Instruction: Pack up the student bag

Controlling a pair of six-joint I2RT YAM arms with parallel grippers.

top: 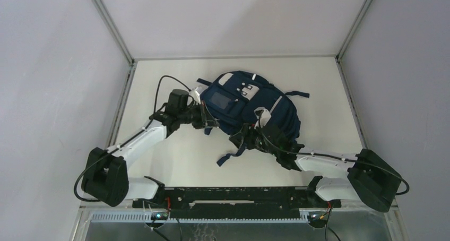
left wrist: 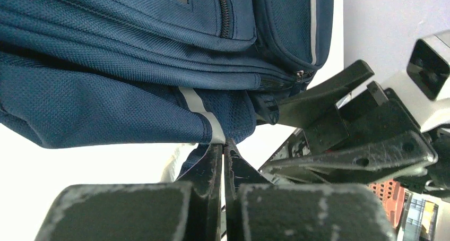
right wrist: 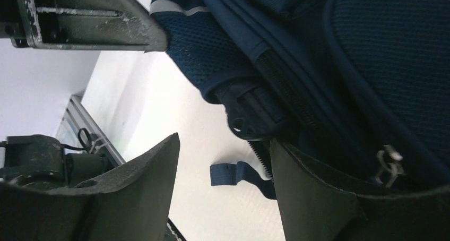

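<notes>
A navy backpack lies on the white table, its zipped pockets filling much of both wrist views. My left gripper is at its left lower edge, shut; in the left wrist view the fingertips meet at a navy strip with a pale band, seemingly pinching its edge. My right gripper is at the bag's lower edge, its fingers apart around a dark plastic buckle-like piece and zipper pull area, not closed on them.
A loose strap lies on the table toward the front. Bare table shows on both sides and at the back; walls enclose the table.
</notes>
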